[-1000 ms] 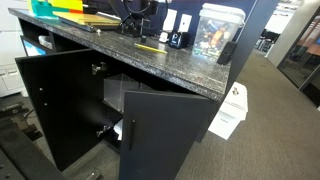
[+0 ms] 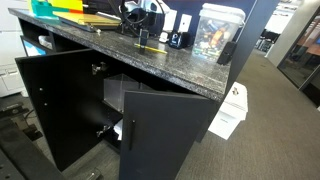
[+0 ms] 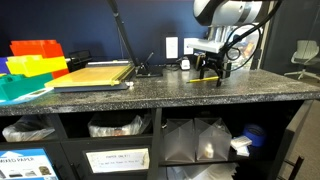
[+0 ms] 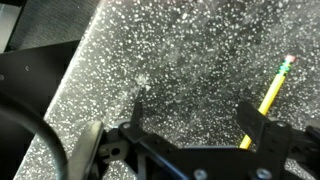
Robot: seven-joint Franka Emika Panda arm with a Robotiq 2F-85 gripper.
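Observation:
A yellow pencil [image 4: 271,95] with a green band and pink eraser lies on the speckled dark countertop [image 4: 190,60]. In the wrist view my gripper is open, its two fingers wide apart with only bare counter between them. The pencil is at the right, outside the gap, and its lower part is hidden behind the right finger [image 4: 250,118]. Exterior view 2 has the gripper [image 3: 207,70] low over the counter, close to the pencil [image 3: 203,79]. Whether the fingers touch the counter I cannot tell.
A clear tub [image 2: 216,32] of small items stands at the counter's right end. Below, the black cabinet door [image 2: 160,135] hangs open, with clear bins [image 3: 197,140] inside. Colored blocks [image 3: 35,62] and a yellow-topped board [image 3: 92,76] occupy the counter's left part.
Over the last second my gripper has moved down in exterior view 1, closer to the pencil. The pencil shows no clear movement.

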